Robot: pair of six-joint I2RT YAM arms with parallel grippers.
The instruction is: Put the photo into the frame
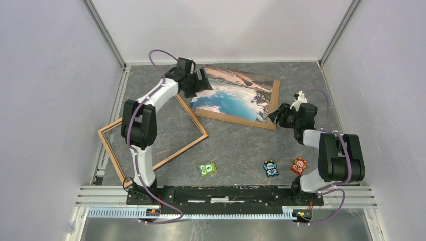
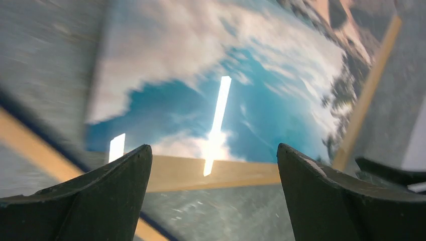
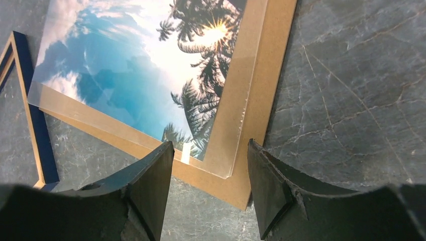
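Observation:
The photo, a beach scene with palms, lies on a brown backing board at the back centre. A clear sheet covers it, its corner set inward from the board's corner in the right wrist view. The empty wooden frame rests on the table at the left, partly under my left arm. Above the photo's left edge is my left gripper, open and empty. My right gripper is part open at the board's near right corner, fingers either side; contact cannot be told.
A green owl figure, a blue one and a red one lie near the front edge. Walls close off the back and sides. Bare table shows between photo and figures.

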